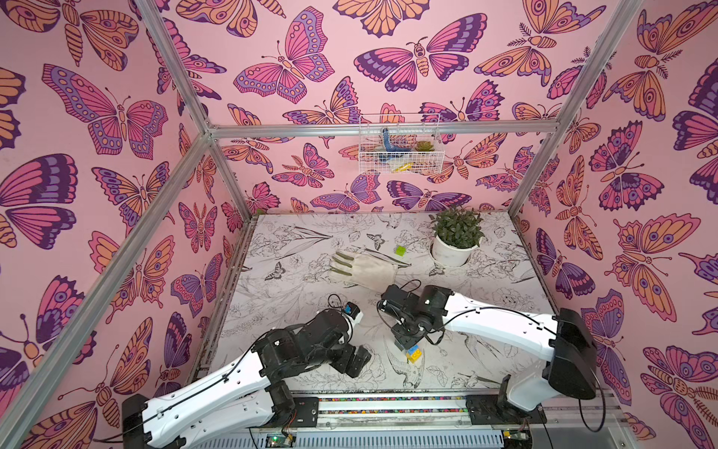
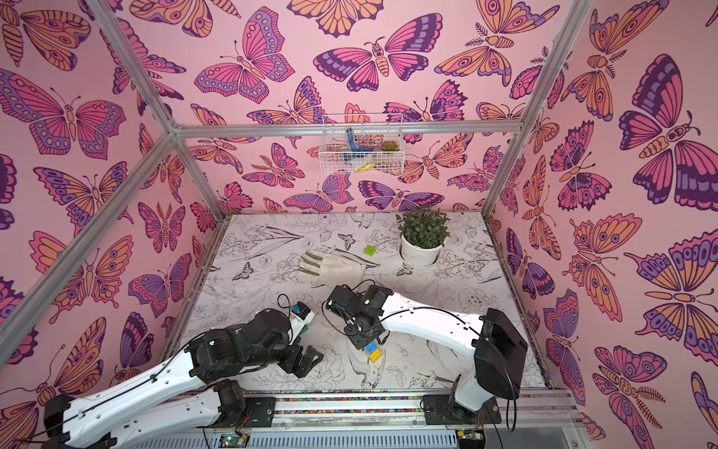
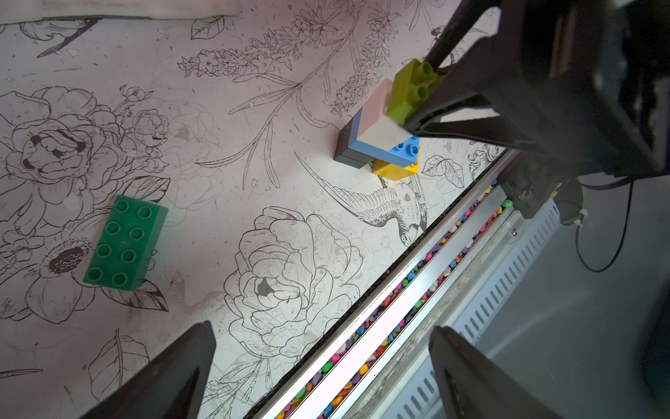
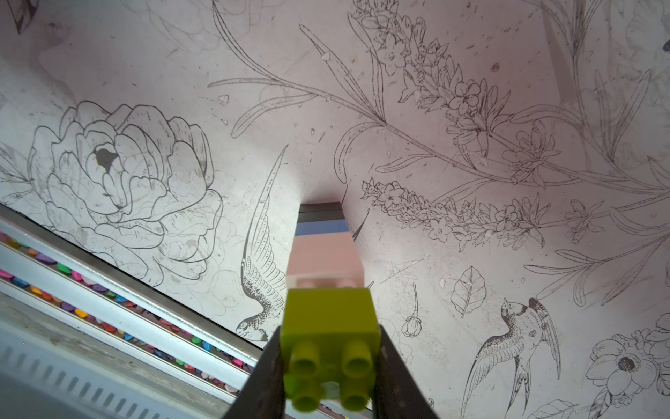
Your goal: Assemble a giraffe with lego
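My right gripper is shut on an olive-green brick (image 4: 329,317), which sits at the top of a small brick stack. Below it, in the left wrist view, come a pale pink brick (image 3: 380,125), a blue brick (image 3: 380,152), and then a dark grey brick (image 3: 349,150) and a yellow brick (image 3: 395,171) side by side at the bottom. Whether the olive brick is pressed fully onto the pink one is hard to tell. My left gripper stands open, empty, over the table's front. A dark green brick (image 3: 125,241) lies flat, studs up, left of the stack.
Toward the back lie a work glove (image 1: 370,271) and a bright green brick (image 1: 400,250). A potted plant (image 1: 453,254) stands at the back right. A bead-filled rail (image 3: 377,321) runs along the front edge. The table's left side is closed off by a butterfly-papered wall.
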